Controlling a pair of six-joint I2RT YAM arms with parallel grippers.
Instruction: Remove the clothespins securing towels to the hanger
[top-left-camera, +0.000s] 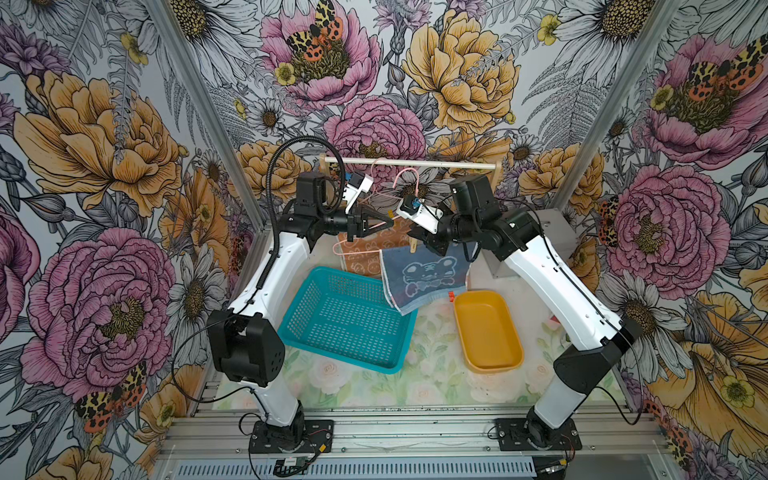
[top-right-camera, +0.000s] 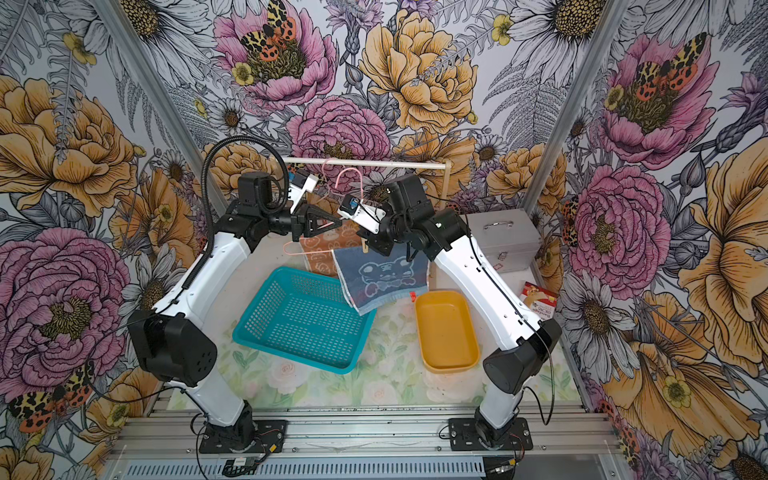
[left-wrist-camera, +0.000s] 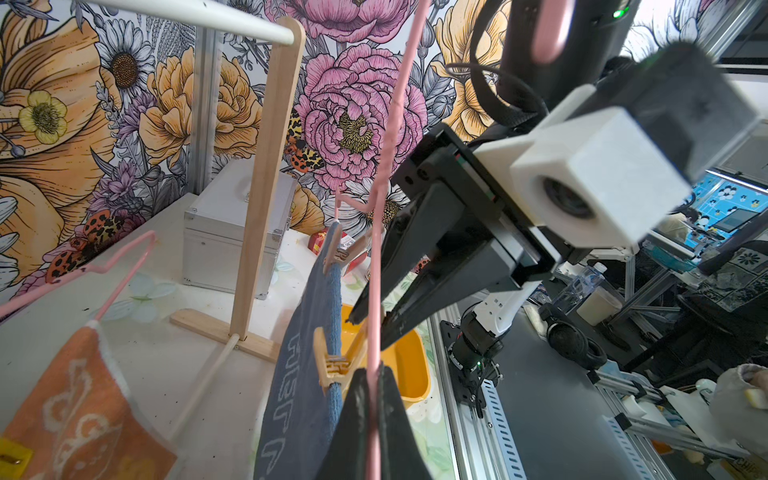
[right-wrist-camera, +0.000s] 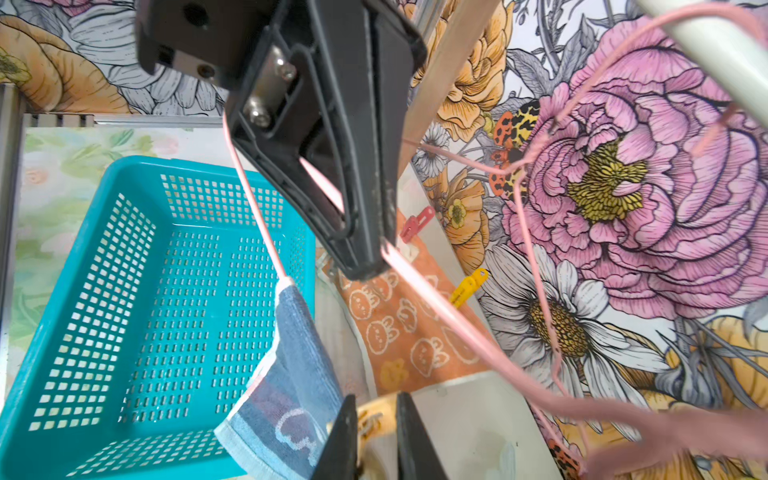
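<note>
A blue-grey bear towel (top-left-camera: 424, 280) hangs on a pink hanger, with an orange towel (right-wrist-camera: 400, 328) on another hanger behind it. My left gripper (top-left-camera: 387, 224) is shut on the pink hanger's wire, which runs through its tips in the left wrist view. My right gripper is at the blue towel's top, its fingers either side of a wooden clothespin (left-wrist-camera: 336, 364), part open; whether it grips the pin is unclear. Pink (right-wrist-camera: 416, 226) and yellow (right-wrist-camera: 468, 288) clothespins sit by the orange towel.
A teal basket (top-left-camera: 292, 324) stands front left, a yellow tray (top-left-camera: 488, 328) front right. The wooden rack (left-wrist-camera: 264, 176) with its white rod is behind; a silver box (top-right-camera: 500, 236) stands back right.
</note>
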